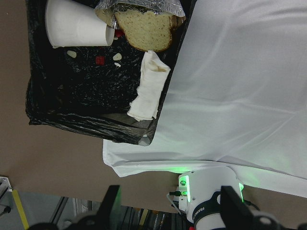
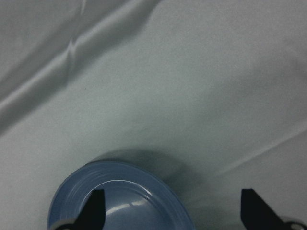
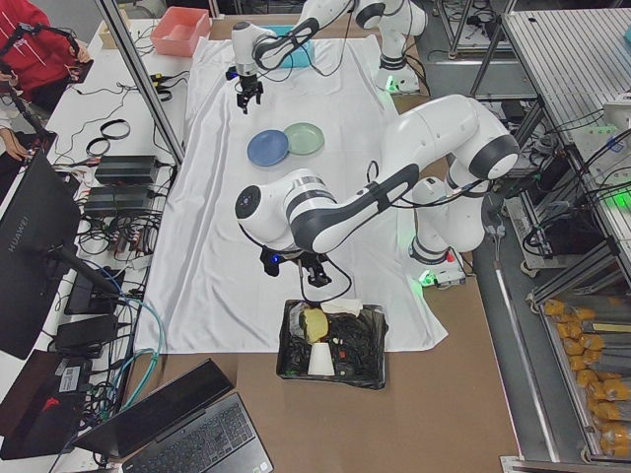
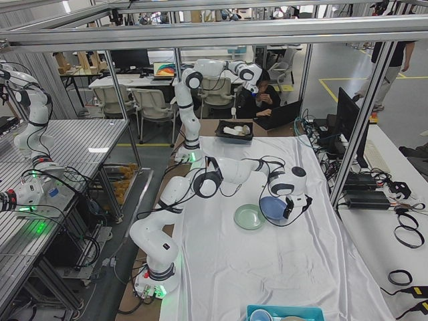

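Observation:
My left gripper [image 3: 296, 271] hangs above a black lined bin [image 3: 331, 367], open and empty. In the left wrist view the bin holds a white cup [image 1: 76, 24], bread [image 1: 144, 31] in foil and a crumpled white napkin [image 1: 148, 86]. My right gripper is open and empty beside a blue plate [image 2: 120, 201] in the right wrist view; in the left camera view a green plate [image 3: 304, 138] lies beside that plate.
A teal tray [image 4: 284, 313] sits at the far end of the white cloth [image 3: 227, 305] from the bin. Laptops and monitors line one side. The cloth between plates and bin is largely clear.

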